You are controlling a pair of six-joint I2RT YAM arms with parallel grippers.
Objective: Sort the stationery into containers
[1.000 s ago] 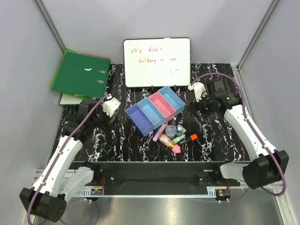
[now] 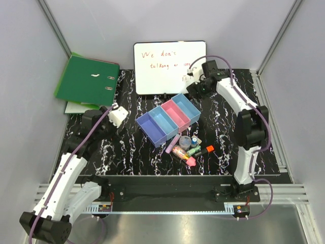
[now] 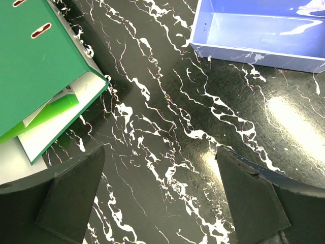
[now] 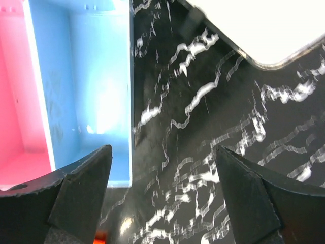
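A row of four bins, dark blue (image 2: 151, 129), light blue (image 2: 163, 120), pink (image 2: 175, 113) and light blue (image 4: 101, 86), sits mid-table. Stationery lies heaped in front: a purple item (image 2: 172, 144), a clear round container (image 2: 185, 143), a green item (image 2: 194, 151), a pink-tipped item (image 2: 190, 160) and an orange-ended marker (image 2: 204, 152). My left gripper is open and empty, left of the dark blue bin. My right gripper hangs open and empty by the rightmost light-blue bin, below the whiteboard.
A whiteboard (image 2: 169, 76) with red writing stands at the back. Green binders (image 2: 86, 79) lie stacked at back left. Bare marble tabletop (image 2: 226, 132) shows to the right of the bins and at front left.
My right arm has moved up and back toward the whiteboard and slightly left. The left arm has hardly moved, and the bins and stationery are unchanged.
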